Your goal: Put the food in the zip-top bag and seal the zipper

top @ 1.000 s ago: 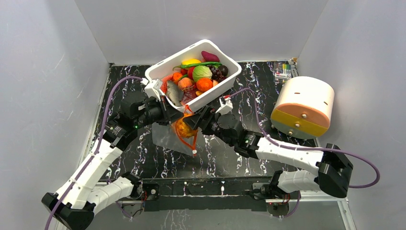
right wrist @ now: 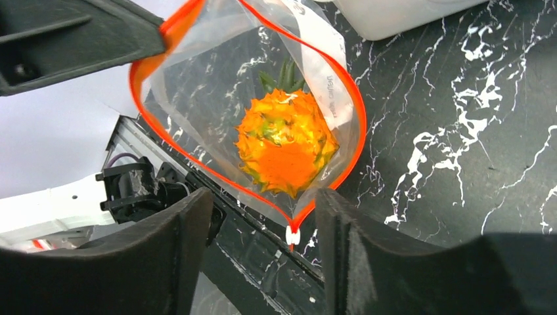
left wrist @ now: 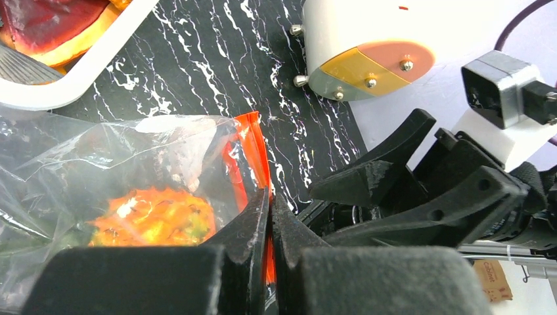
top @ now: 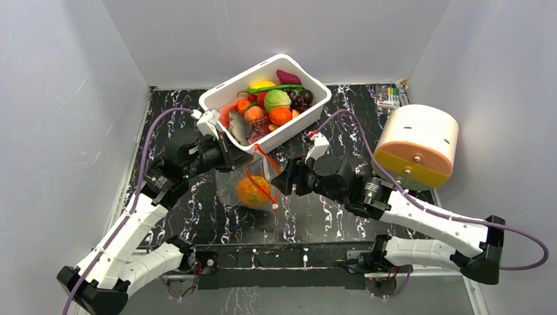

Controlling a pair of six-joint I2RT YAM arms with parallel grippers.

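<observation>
The clear zip top bag (top: pixel 228 188) stands with its orange-rimmed mouth facing right. Inside it lies an orange, spiky fruit with green leaves (right wrist: pixel 287 141). My left gripper (top: pixel 245 157) is shut on the bag's orange rim (left wrist: pixel 253 147) at its upper part. At the rim's lower corner hangs a white zipper slider (right wrist: pixel 293 235). My right gripper (top: pixel 282 182) is outside the bag, just right of its mouth. Its fingers (right wrist: pixel 197 223) are apart, with nothing held; the slider shows beyond the gap.
Directly behind the bag, a white bin (top: pixel 217 97) holds several toy foods. A bread-shaped box (top: pixel 420 141) stands on the right. Bare black marbled table (top: pixel 315 220) lies in front and to the right.
The right gripper has drawn back rightward out of the bag's mouth. The orange fruit, earlier at its fingertips, now rests lower inside the bag. The left gripper has barely moved.
</observation>
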